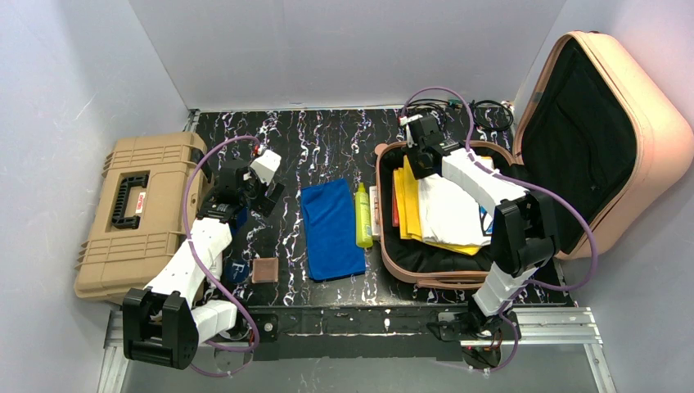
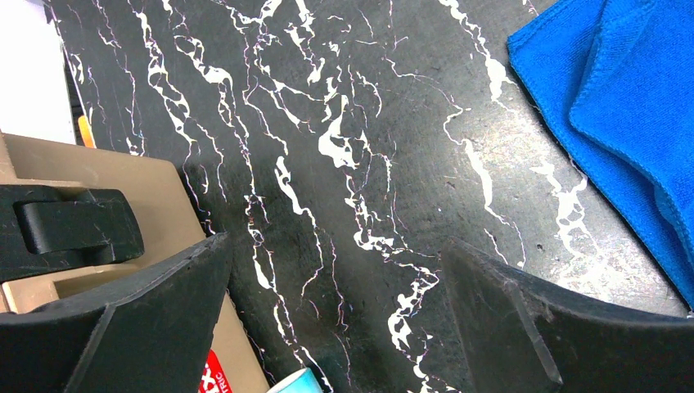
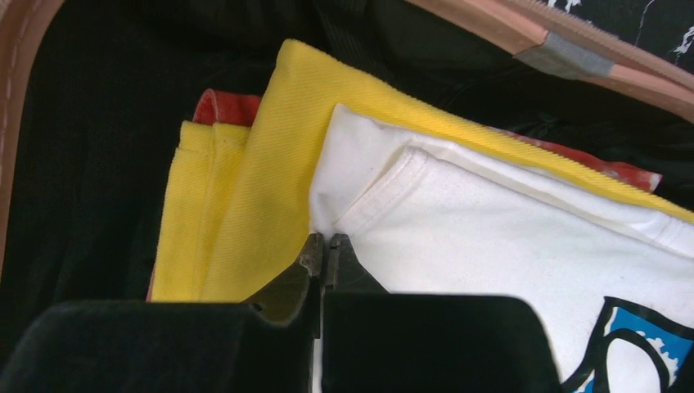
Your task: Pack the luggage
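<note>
The pink suitcase [image 1: 389, 258] lies with its lid [image 1: 655, 115] up on the right. Inside, a folded white shirt [image 1: 446, 205] rests over yellow cloth [image 1: 411, 225], with red cloth [image 3: 231, 108] showing beneath. My right gripper is shut on the white shirt near its folded edge. Still on the table are a folded blue towel [image 1: 334, 229] and a yellow-green bottle [image 1: 362, 217] beside the suitcase. Over bare table to the left, my left gripper stands open, nothing between its fingers.
A tan hard case [image 1: 131, 217] fills the left side. A small brown square item [image 1: 265, 270] lies near the front. Coiled black cables [image 1: 491, 115] sit behind the suitcase. Bare table shows around the blue towel.
</note>
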